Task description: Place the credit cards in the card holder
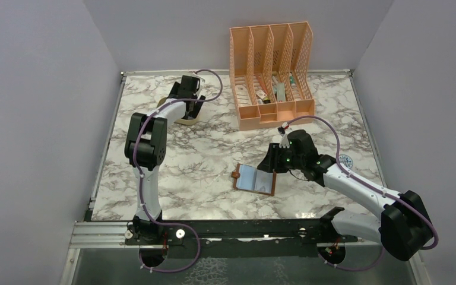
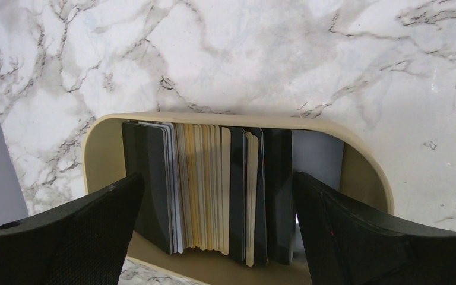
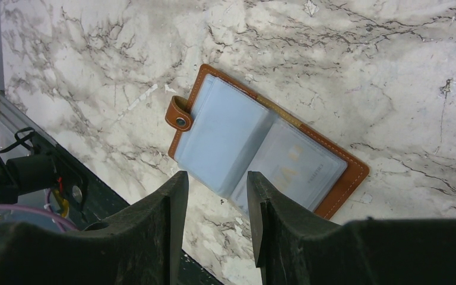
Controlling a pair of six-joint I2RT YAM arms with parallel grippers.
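A cream tub point(image 2: 104, 148) at the back left holds a row of dark, pale and yellowish cards point(image 2: 205, 184). My left gripper is over it, fingers open on either side of part of the row. The brown card holder point(image 3: 345, 184) lies open at front centre, showing clear plastic sleeves. My right gripper hangs above its back right corner, fingertips apart with nothing visible between them.
A peach slotted organiser point(image 1: 276, 119) with assorted items stands at the back centre-right. A round blue-and-white object point(image 1: 345, 161) lies at the right. The middle and left front of the table are clear.
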